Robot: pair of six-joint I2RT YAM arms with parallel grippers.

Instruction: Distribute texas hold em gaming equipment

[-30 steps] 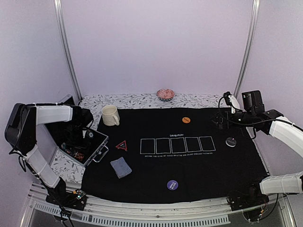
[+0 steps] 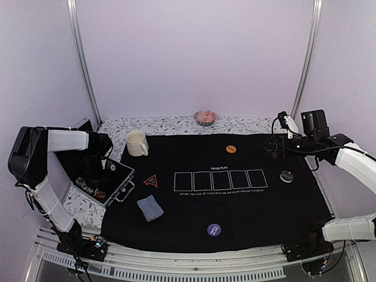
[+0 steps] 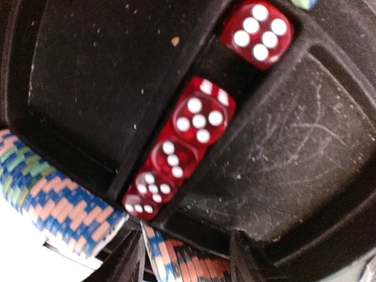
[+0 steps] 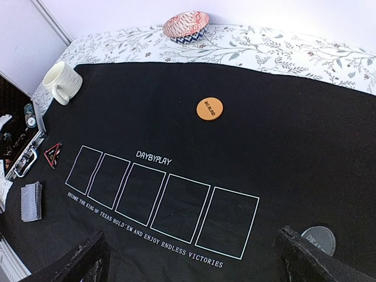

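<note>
In the left wrist view my left gripper is low inside the open chip case (image 2: 111, 201), its fingers apart on either side of a row of orange, black and blue chips (image 3: 197, 261). Whether they touch the chips I cannot tell. Red dice (image 3: 198, 120) lie in a narrow slot, and more blue and pink chips (image 3: 73, 214) sit to the left. On the mat are the deck of cards (image 2: 150, 208), orange big blind button (image 4: 210, 108), purple button (image 2: 214, 230) and dark round button (image 4: 318, 239). My right gripper hangs open and empty above the mat's right side.
A white mug (image 2: 137, 143) stands beside the case, and a patterned bowl (image 2: 205, 117) sits at the back. A red triangular piece (image 2: 151, 180) lies by the case handle (image 2: 125, 191). The mat's middle, with its printed card boxes (image 2: 220, 181), is clear.
My left arm has shifted very slightly over the case. The right arm has risen slightly at its wrist. Everything on the mat lies where it was.
</note>
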